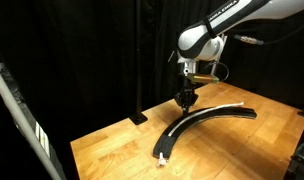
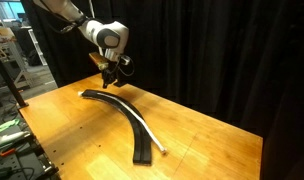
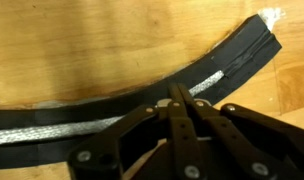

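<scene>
A long black strip with a white line along its middle (image 1: 214, 113) lies in a curve on the wooden table. In the wrist view the strip (image 3: 112, 106) runs from the left edge up to the upper right, where the white line stops short of its end. My gripper points down over the strip, its dark fingers close together and covering part of it. From outside, the gripper (image 1: 187, 106) is low at the strip's back edge; in the other exterior view the gripper (image 2: 108, 83) appears behind the curve. Whether the fingertips touch or hold the strip cannot be made out.
Bare wooden table (image 2: 207, 135) lies on both sides of the strip. Black curtains (image 1: 82, 60) hang behind the table. A dark clamp-like piece (image 1: 139, 117) sits at the table's back edge.
</scene>
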